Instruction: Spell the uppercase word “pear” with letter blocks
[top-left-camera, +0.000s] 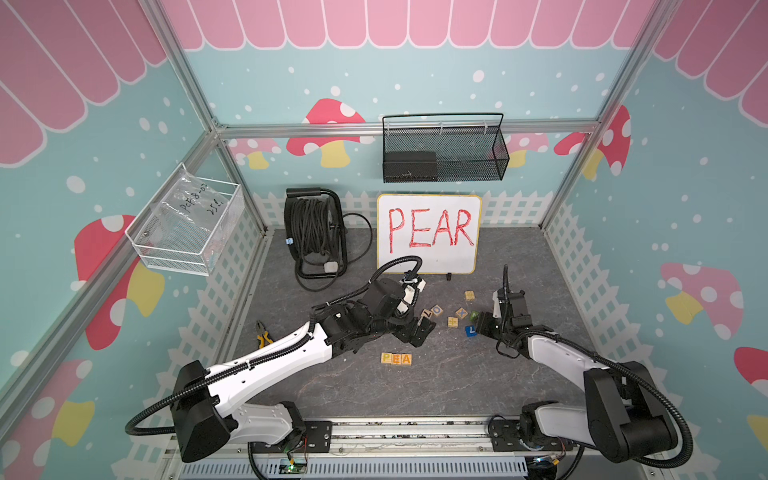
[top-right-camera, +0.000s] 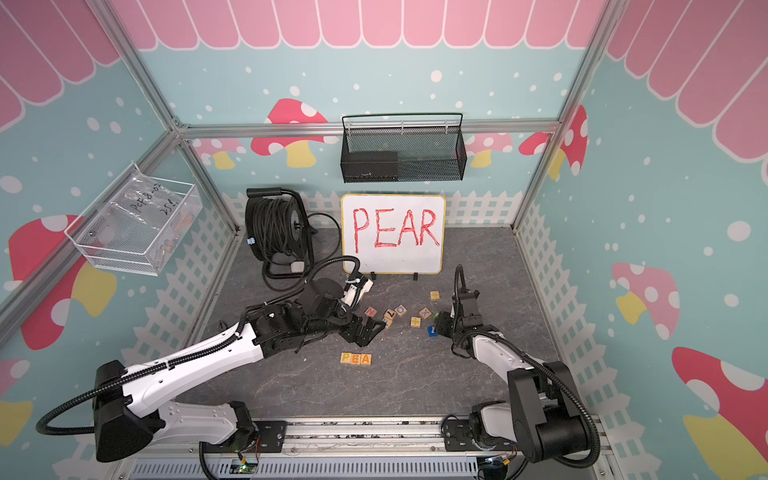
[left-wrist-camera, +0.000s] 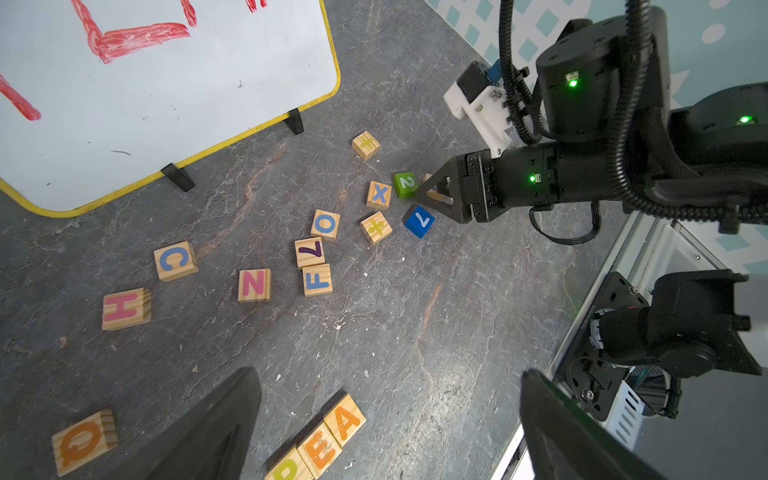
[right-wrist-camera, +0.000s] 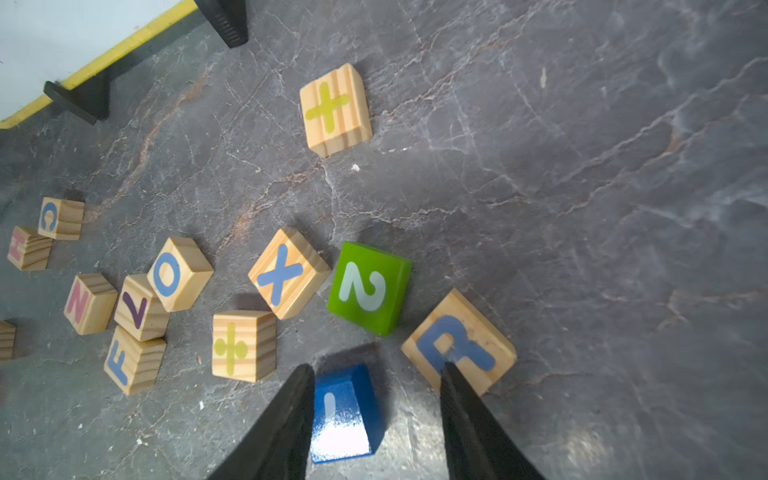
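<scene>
Blocks P (left-wrist-camera: 288, 467), E (left-wrist-camera: 319, 449) and A (left-wrist-camera: 345, 418) stand in a row at the front; P is cut off by the left wrist view's lower edge. Block R (right-wrist-camera: 460, 342), with blue lettering, lies turned on the table. My right gripper is open above the table, its right finger overlapping R's lower edge in view. A blue block (right-wrist-camera: 345, 416) shows between the fingers, near the left one; neither is gripped. My left gripper is open and empty, above and behind the row.
A green 2 block (right-wrist-camera: 369, 288) sits close beside R and the blue block. X (right-wrist-camera: 288, 272), the divide block (right-wrist-camera: 242, 345) and several others lie leftward. The whiteboard (top-left-camera: 429, 233) reading PEAR stands behind. Table right of A is clear.
</scene>
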